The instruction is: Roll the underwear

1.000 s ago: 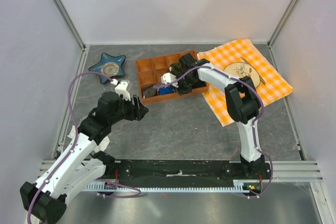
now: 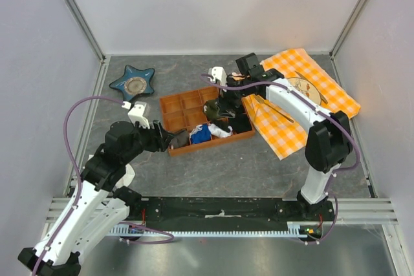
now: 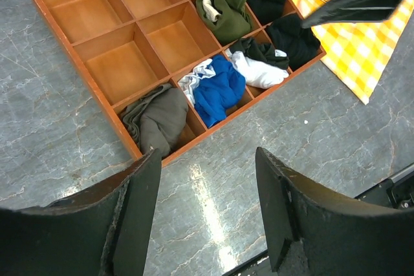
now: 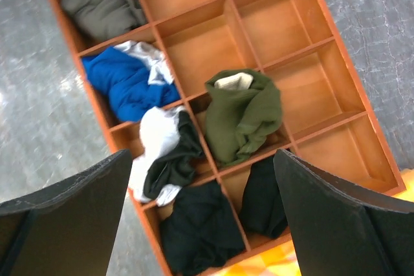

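Note:
In the wooden divided box [image 2: 184, 148] lie several bundled garments. The left wrist view shows a grey bundle [image 3: 158, 121], a blue-and-white one [image 3: 218, 94], a white-and-dark one [image 3: 259, 69], an olive one [image 3: 223, 6] and black ones, each in a compartment. Beside the box's near left corner is my left gripper [image 2: 169, 137]; its fingers [image 3: 139, 192] stand apart with only bare table between them. Over the right part of the box hovers my right gripper, open, nothing held. Which garment is the underwear, I cannot tell.
A blue star-shaped dish [image 2: 134, 84] stands at the back left. At the right lies an orange checked cloth [image 2: 278, 137] with a plate [image 2: 304, 87] and cutlery. Bare table [image 2: 220, 172] runs in front of the box.
The box has shifted left and toward the front. My left gripper has drawn back slightly left. The box is now further toward the front, and my right gripper is higher, further back and right, clear of it.

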